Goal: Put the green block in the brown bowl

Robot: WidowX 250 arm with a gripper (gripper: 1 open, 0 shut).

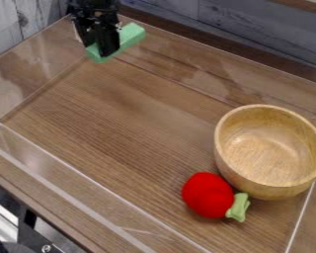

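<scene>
The green block [125, 40] is at the upper left of the camera view, near the back of the wooden surface. My dark gripper [103, 42] is shut on it, fingers across its left part. Whether the block is clear of the surface is hard to tell. The brown bowl [271, 185] stands upright at the right; its inside is empty.
A red tomato-like toy [208, 195] with a green stem lies against the bowl's lower left side. Walls border the surface at the back and left. The middle of the wooden surface [134, 119] is clear.
</scene>
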